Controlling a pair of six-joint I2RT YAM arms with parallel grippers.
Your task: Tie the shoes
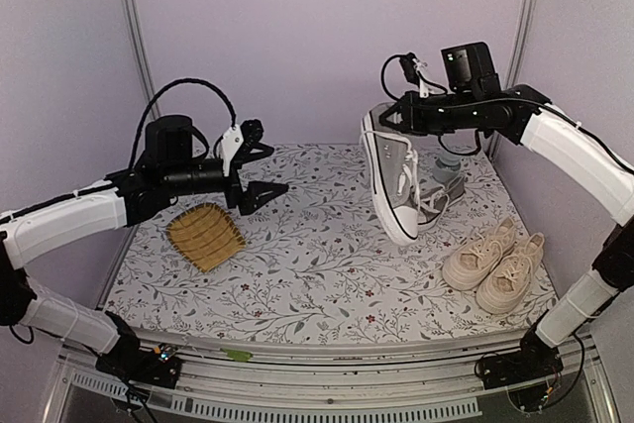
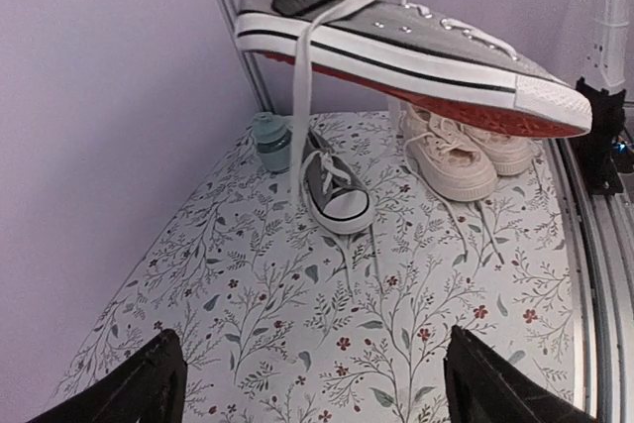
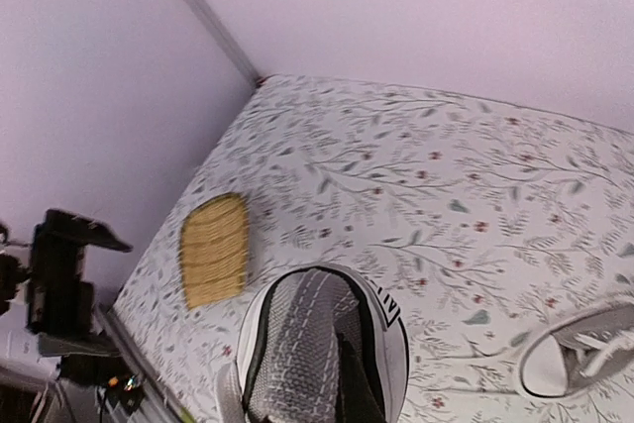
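A grey sneaker with white laces and a white toe hangs in the air at right of centre, its toe pointing down in the top view. My right gripper is shut on its heel end; in the right wrist view the heel fills the bottom. Its lace dangles loose in the left wrist view. The second grey sneaker stands on the table behind it, laces trailing. My left gripper is open and empty over the left half of the table, apart from the raised shoe.
Two cream shoes stand at the front right with loose laces. A pale green jar is beside the second grey sneaker. On the left lies a shallow woven basket. The patterned table's middle is clear.
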